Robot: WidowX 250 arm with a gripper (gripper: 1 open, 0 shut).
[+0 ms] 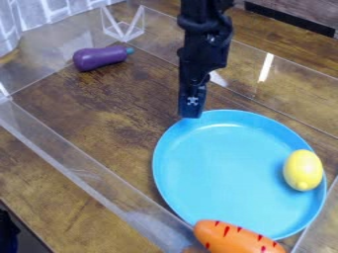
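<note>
My black gripper [192,105] points down just beyond the back-left rim of a blue plate [224,173], open, with nothing seen between its fingers. On the plate's right side lies a yellow lemon-like object [302,169]. An orange carrot [235,240] lies across the plate's front edge at the bottom. A purple eggplant [99,58] rests at the upper left of the wooden table.
A small white wire-like object [122,22] stands at the back left. A clear plastic edge runs diagonally along the left. The wood left of the plate [93,119] is free.
</note>
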